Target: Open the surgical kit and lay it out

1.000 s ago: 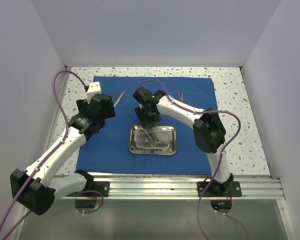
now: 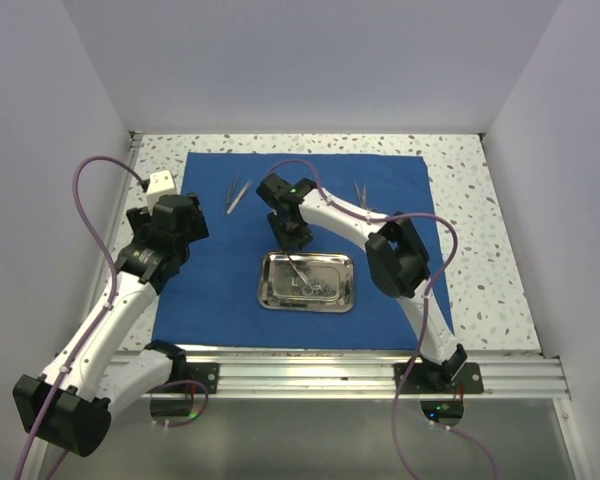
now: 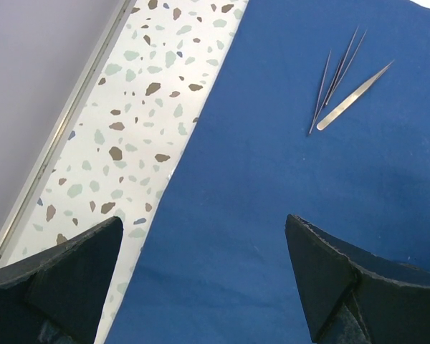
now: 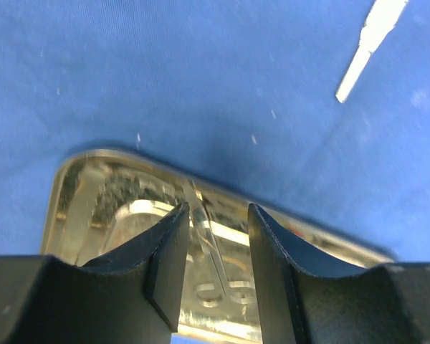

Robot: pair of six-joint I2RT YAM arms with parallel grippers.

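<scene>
The steel tray (image 2: 280, 300) lies on the blue cloth, holding instruments, among them a long slim one (image 4: 215, 254). My right gripper (image 2: 290, 240) is over the tray's back edge; in the right wrist view its fingers stand apart above the slim instrument, with nothing seen held. My left gripper (image 2: 167, 215) stands open over the cloth's left part, empty. Tweezers (image 3: 319, 97) and a flat pointed instrument (image 3: 352, 97) lie at the cloth's back left. More instruments (image 2: 365, 200) lie at the back right, partly behind my right arm.
The blue cloth (image 2: 210, 300) has bare room at front left and along the front. A speckled table (image 2: 490, 250) shows around it, with walls at back and sides and a metal rail along the front.
My left arm has drawn toward the left and slightly forward, away from the instruments at the back. My right gripper has shifted slightly, staying at the tray's back edge.
</scene>
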